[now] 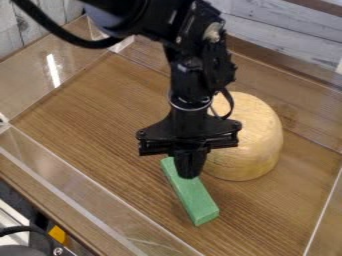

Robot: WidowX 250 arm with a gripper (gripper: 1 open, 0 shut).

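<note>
My black gripper (189,160) points down at the centre of the view, just above the upper end of a green bar (194,198) lying on the wooden floor of the bin. Its fingers look close together, with nothing visible held between them. Behind it to the right sits a large round, pale tan object (254,140), partly hidden by the arm.
The wooden floor (80,120) is clear to the left. A clear rim (80,197) runs along the near left, white plank walls stand at the back, and cables lie outside at the lower left.
</note>
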